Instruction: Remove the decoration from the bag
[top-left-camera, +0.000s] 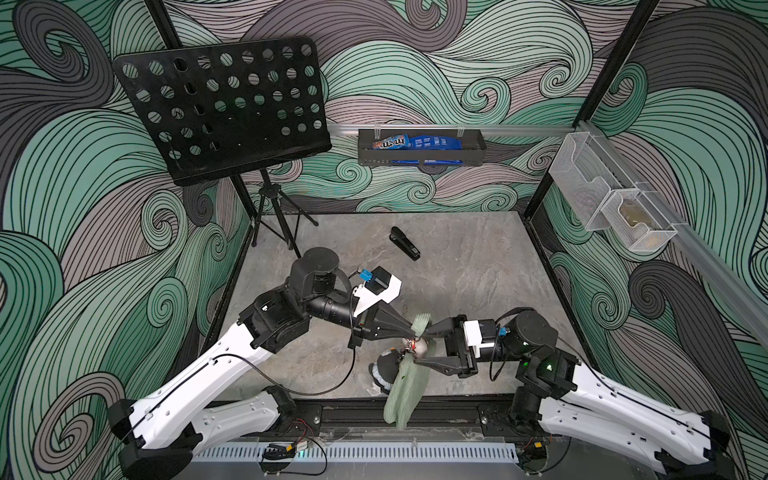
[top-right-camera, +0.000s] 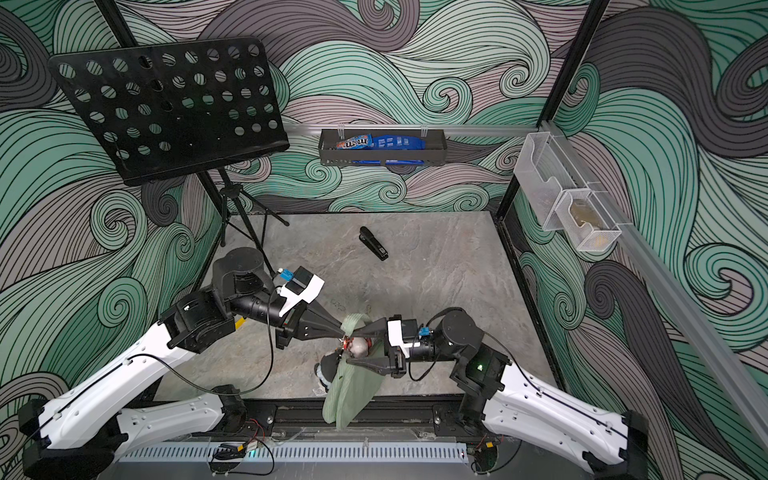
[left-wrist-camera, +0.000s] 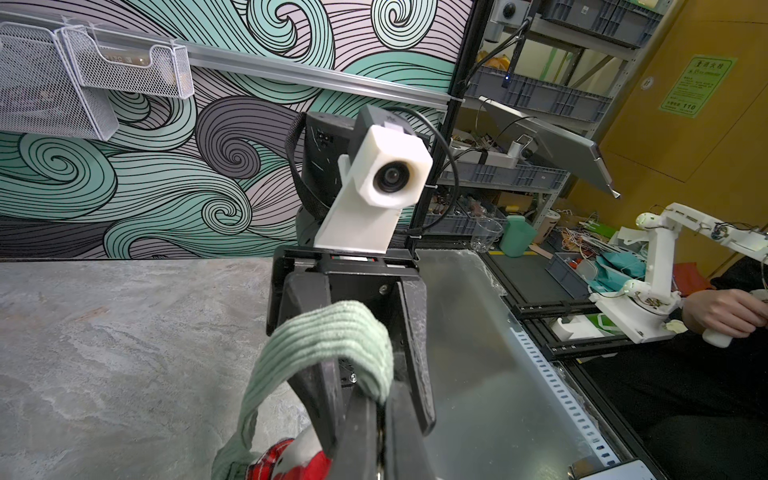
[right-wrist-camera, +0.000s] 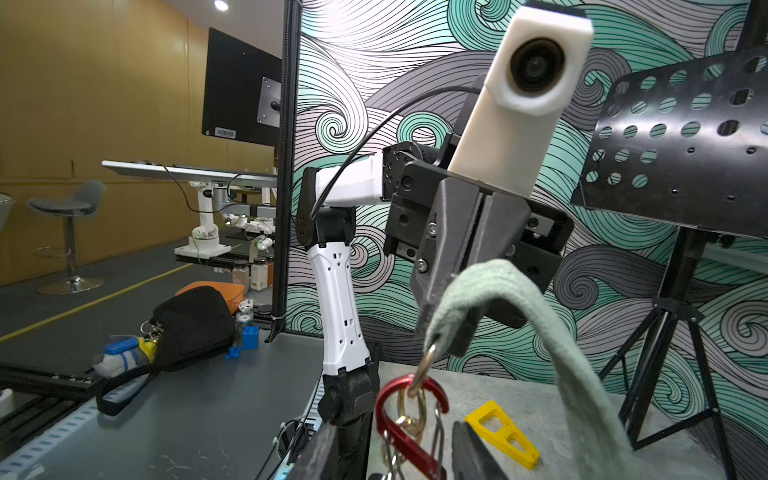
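The sage-green corduroy bag (top-left-camera: 408, 389) hangs below both grippers near the table's front edge. My left gripper is shut on its strap (left-wrist-camera: 320, 344), which loops up over the fingers. In the right wrist view a metal ring sits at the left fingertips, and a red carabiner (right-wrist-camera: 390, 404) with thin chains hangs from it. My right gripper stands open, its fingers on either side of the carabiner. A dark penguin plush (top-left-camera: 386, 369) dangles left of the bag; a pale round charm with red (top-right-camera: 357, 346) hangs between the right fingers.
A black stapler-like object (top-left-camera: 405, 243) lies farther back on the grey table (top-left-camera: 472, 264). A yellow piece (right-wrist-camera: 502, 433) rests on the table under the left arm. A black music stand (top-left-camera: 224, 112) rises at the back left. The right rear tabletop is clear.
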